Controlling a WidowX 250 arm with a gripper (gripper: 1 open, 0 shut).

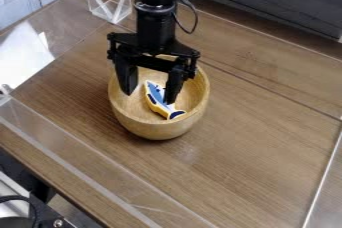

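My black gripper [151, 84] hangs over a light wooden bowl [155, 127] in the middle of the table, its fingers parted at the bowl's upper rim with nothing seen held between them. Inside the bowl, below and between the fingers, lies a small blue, white and yellow item [159, 102], tilted along the bowl's floor. The back of the bowl is partly hidden by the gripper.
The wooden table [261, 122] is clear to the right. At the back left stands a clear angular holder [110, 4], with a white sheet [24, 50] at the left edge. Dark cables lie at the lower left corner.
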